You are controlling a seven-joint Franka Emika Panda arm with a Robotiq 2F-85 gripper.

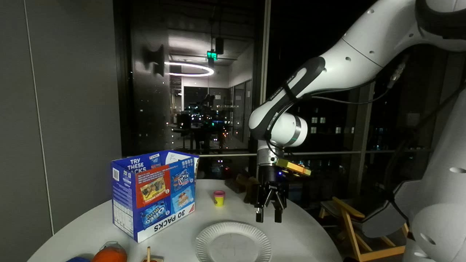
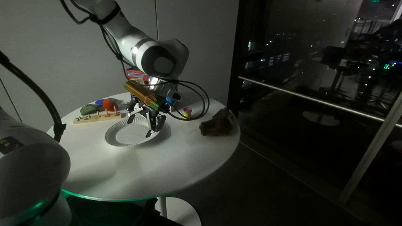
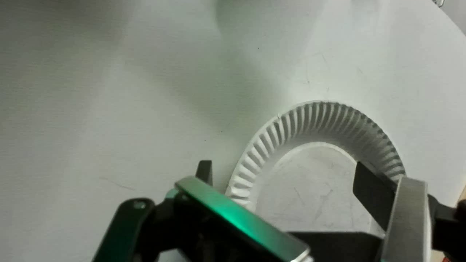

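Observation:
My gripper hangs above the table, pointing down, its two fingers spread apart with nothing between them. In exterior view 1 it stands just behind and to the right of a white paper plate. Exterior view 2 has the gripper over the far right part of the plate. The fluted rim of the plate shows in the wrist view, beyond the open gripper. Its near part is hidden by the fingers. Nothing lies on the part of the plate that shows.
A blue snack box stands at the left, a small yellow tub with a pink lid behind the plate. Brown toy-like object sits near the table's edge. A pegged wooden board and orange ball-like thing lie beyond the plate.

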